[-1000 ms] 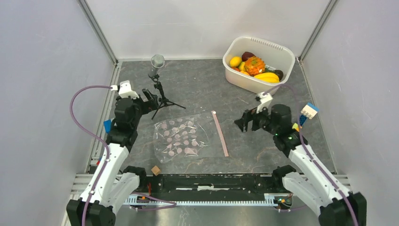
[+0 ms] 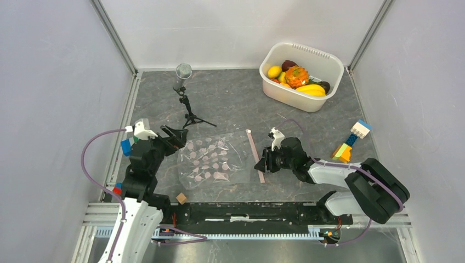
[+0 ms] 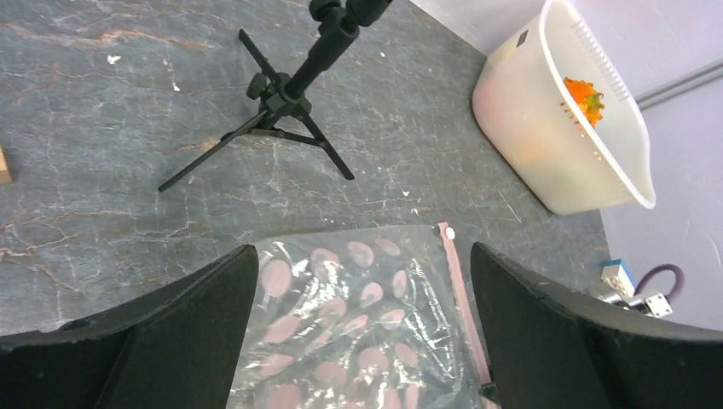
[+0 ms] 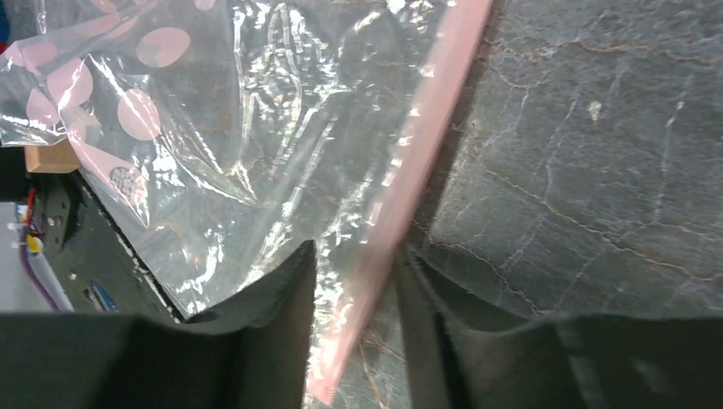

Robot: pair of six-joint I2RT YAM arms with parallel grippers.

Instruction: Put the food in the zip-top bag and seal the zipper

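The clear zip bag [image 2: 211, 160] with pink spots lies flat on the grey table, its pink zipper strip [image 2: 253, 148] along the right edge. Around the lower part of that strip is my right gripper, part open, a finger on either side; whether they touch the strip I cannot tell. Up and left of the bag, my left gripper [image 2: 180, 135] is raised and open, with only empty space between its fingers. The food, including yellow bananas [image 2: 311, 90] and an orange spiky fruit [image 2: 296, 76], sits in the white bin [image 2: 271, 90] at the back right.
A microphone on a black tripod [image 2: 189, 109] stands behind the bag. Toy blocks [image 2: 351, 141] lie at the right, and a small wooden cube [image 2: 181, 198] is near the front edge. The table between bag and bin is clear.
My right gripper has moved left and toward the front, from beside the bag onto its zipper strip. The left gripper has come toward the front. The bag has shifted very slightly left.
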